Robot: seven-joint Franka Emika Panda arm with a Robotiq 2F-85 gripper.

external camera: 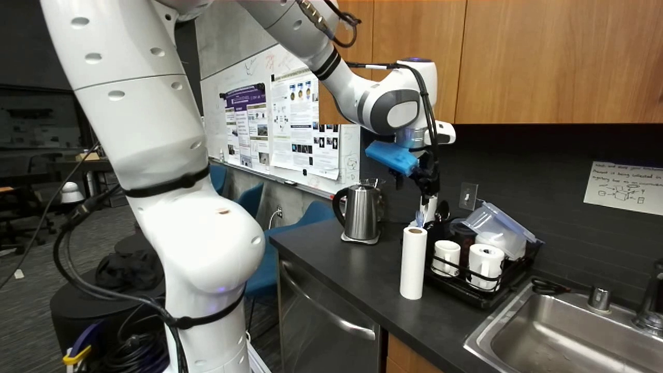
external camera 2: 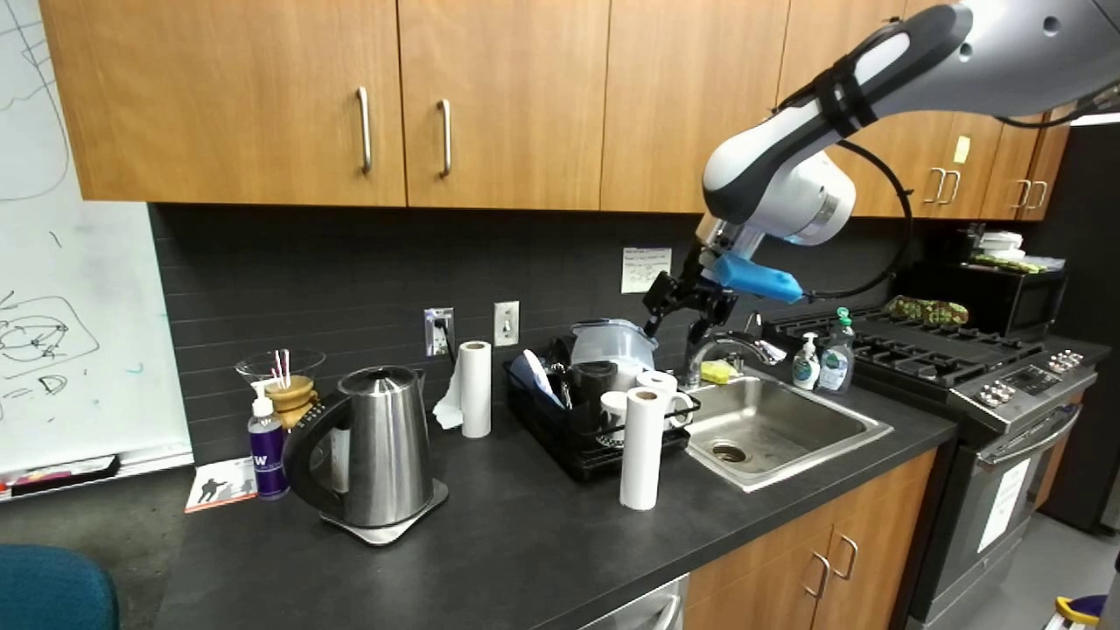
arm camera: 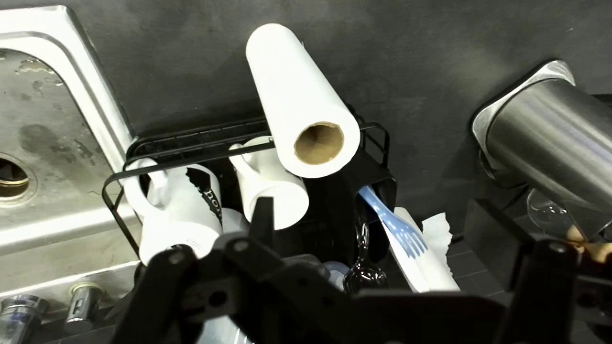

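My gripper (external camera: 427, 194) is open and empty, high above the counter near the dish rack. In the wrist view its dark fingers (arm camera: 494, 243) stand wide apart, with a blue fork (arm camera: 396, 223) and a spoon visible far below between them. A white paper roll (external camera: 413, 264) stands upright on the counter in front of the black dish rack (external camera 2: 577, 462). Two white mugs, a smaller one (arm camera: 275, 192) and one with black print (arm camera: 186, 212), sit in the rack. A steel kettle (external camera 2: 385, 451) stands on its base, apart from the rack.
A second paper roll (external camera 2: 475, 388) stands by the wall outlet. The sink (external camera 2: 782, 425) lies beside the rack, with its faucet (external camera 2: 719, 341) behind. Wooden cabinets (external camera: 528, 62) hang above. Between kettle and rack the counter (external camera 2: 504, 514) is clear except for the second paper roll, with its loose, torn sheet, near the wall.
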